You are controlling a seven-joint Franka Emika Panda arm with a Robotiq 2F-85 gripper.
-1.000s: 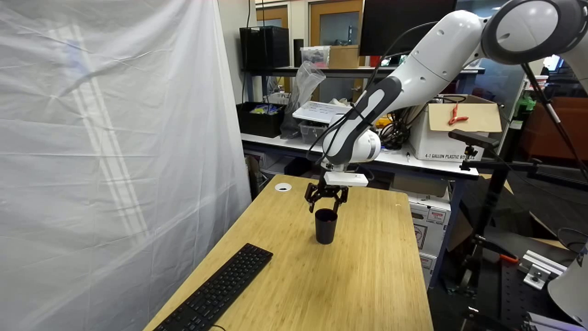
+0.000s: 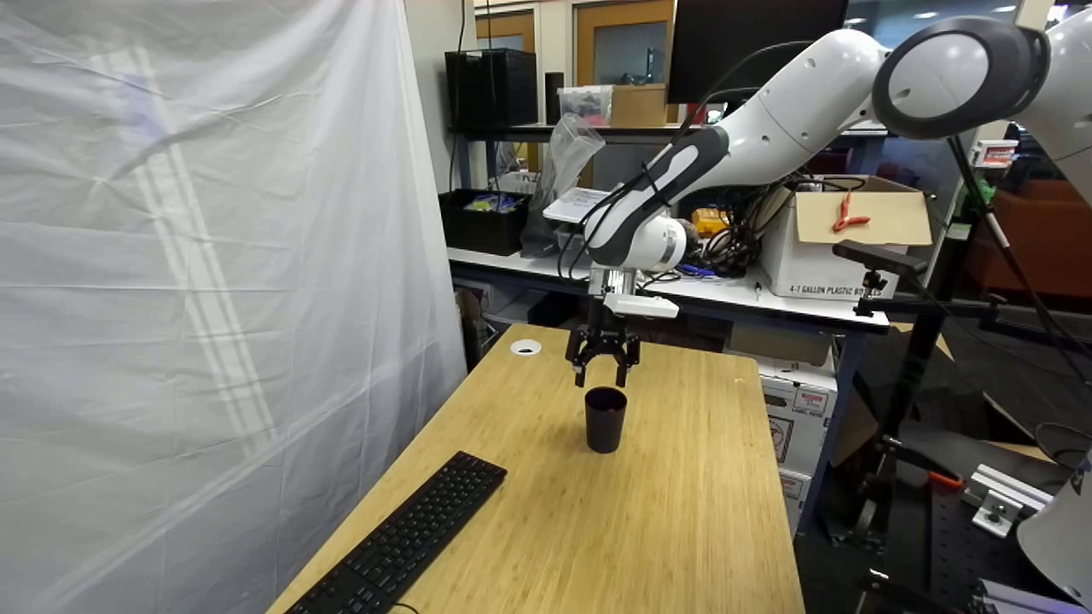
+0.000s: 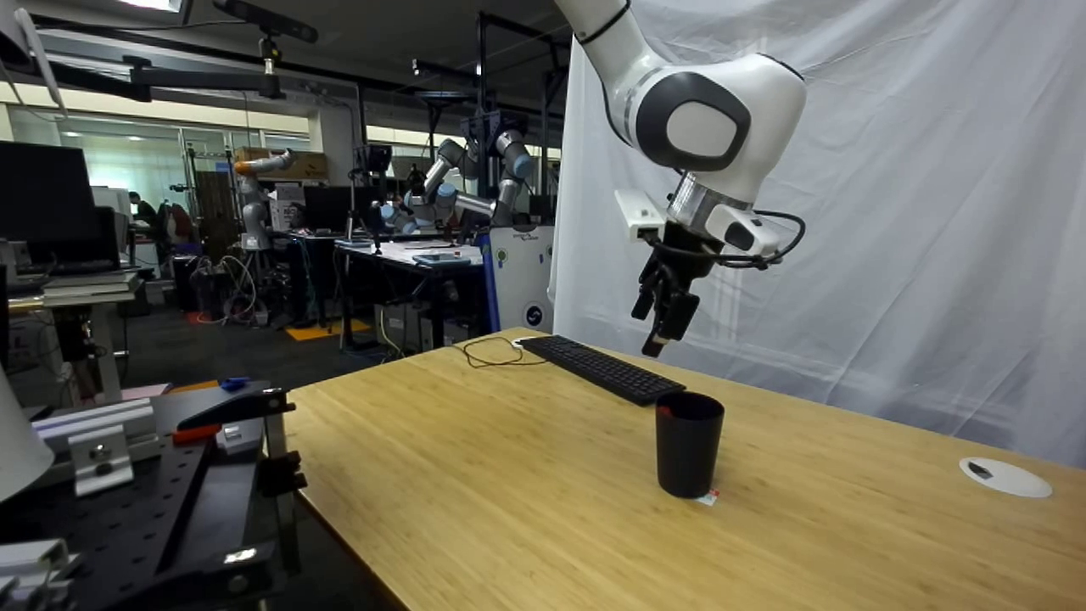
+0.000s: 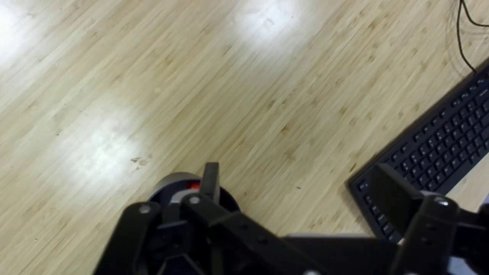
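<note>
A black cup [image 2: 605, 424] stands upright on the wooden table, and in exterior view 2 the same cup [image 3: 689, 448] shows a bit of red inside. From the wrist, a red thing [image 4: 194, 185] is visible within the cup's rim, partly hidden by a finger; what it is cannot be made out. My gripper [image 2: 606, 377] is open, its fingers spread above the cup and apart from it. Nothing is between the fingers. In the wrist view one fingertip [image 4: 210, 179] overlaps the cup, while the other lies over the keyboard's near end.
A black keyboard [image 2: 409, 532] lies along the table's left edge, its cable [image 3: 489, 355] trailing off one end. A white round disc [image 3: 1005, 477] is set near a table edge. Bare wood [image 2: 676, 512] lies right of the cup. A white curtain [image 2: 225, 307] hangs alongside.
My gripper has risen a little and tilted more upright above the cup. The cup and keyboard have stayed in place.
</note>
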